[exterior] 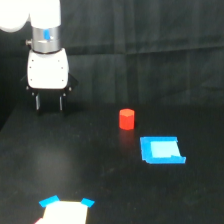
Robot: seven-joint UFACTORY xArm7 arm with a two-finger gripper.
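A small red block (126,119) sits on the dark table, a little right of the middle of the camera view. To its lower right lies a blue-edged patch with a pale centre (162,150). My gripper (49,103) points down at the upper left, below the white arm. Its two dark fingers stand apart, with nothing visible between them. A clear stretch of table separates it from the red block.
At the bottom edge, a pale shape with blue tape at its corners (65,212) is partly cut off. Dark curtains (150,60) hang behind the table. The middle and right front of the table are otherwise bare.
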